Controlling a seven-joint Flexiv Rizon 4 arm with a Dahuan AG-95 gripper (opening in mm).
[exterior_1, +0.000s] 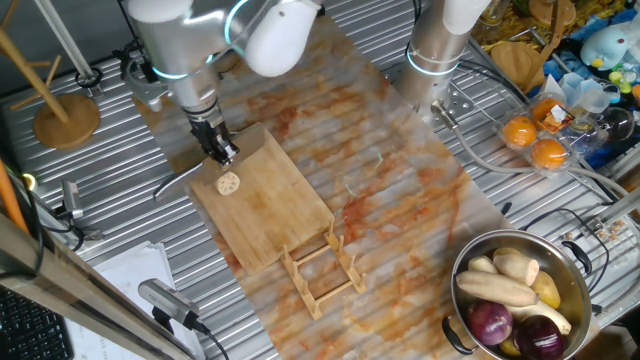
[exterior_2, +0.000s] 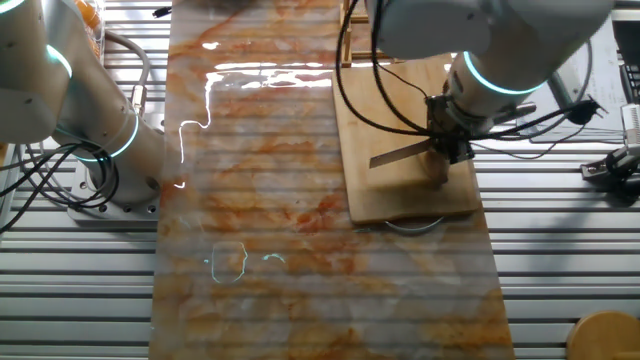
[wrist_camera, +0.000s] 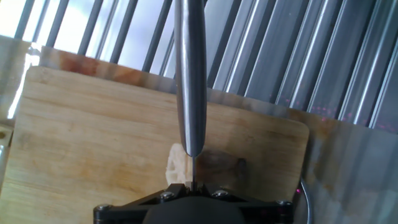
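My gripper (exterior_1: 226, 158) is shut on a steel knife (wrist_camera: 191, 81), over one end of the wooden cutting board (exterior_1: 265, 205). In the wrist view the knife's handle points away from my fingers and its thin blade shows edge-on between them. The blade (exterior_2: 400, 155) reaches out over the board in the second exterior view. Beside the blade is a pale lotus root piece (exterior_1: 228, 183), its holed cut face showing. That same lotus root (wrist_camera: 177, 165) is partly hidden by the knife and gripper in the wrist view; whether it touches the blade I cannot tell.
A small wooden rack (exterior_1: 325, 275) stands against the board's near end. At the lower right is a steel pot (exterior_1: 570, 290) full of vegetables. The base of my own arm (exterior_1: 435, 65) rises beyond the marbled mat (exterior_1: 400, 190), whose middle is clear.
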